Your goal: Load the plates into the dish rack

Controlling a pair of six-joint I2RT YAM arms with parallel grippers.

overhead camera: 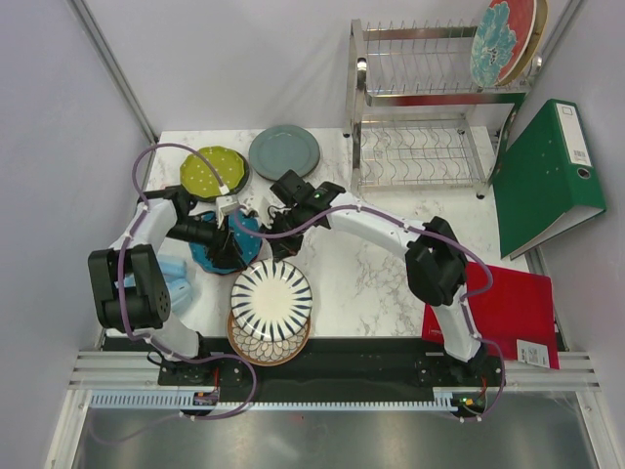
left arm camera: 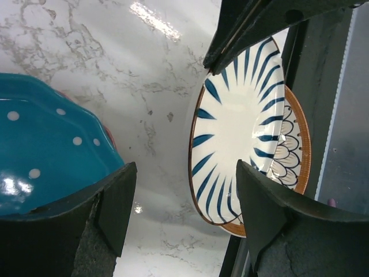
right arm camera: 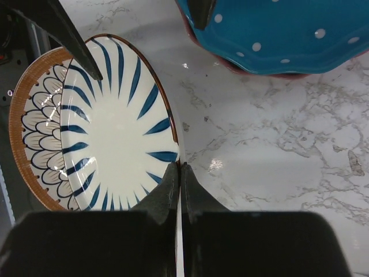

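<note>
A white plate with blue stripes (overhead camera: 270,301) is tilted above a brown-rimmed plate (overhead camera: 262,353), its upper edge raised. My right gripper is shut on the striped plate's rim, the thin edge pinched at its fingertips. My left gripper stands open above the table, to the left of the striped plate, with nothing held. Beneath the left arm lies a blue dotted plate (left arm camera: 52,150), partly covered in the top view. Two colourful plates (overhead camera: 500,41) stand in the upper tier of the metal dish rack (overhead camera: 410,99) at the back right.
A yellow-green plate (overhead camera: 210,176) and a grey plate (overhead camera: 284,152) lie at the back left. On the right are a green binder (overhead camera: 547,181) and a red folder (overhead camera: 498,308). Light-blue cloth (overhead camera: 171,283) sits at the left. Free marble shows before the rack.
</note>
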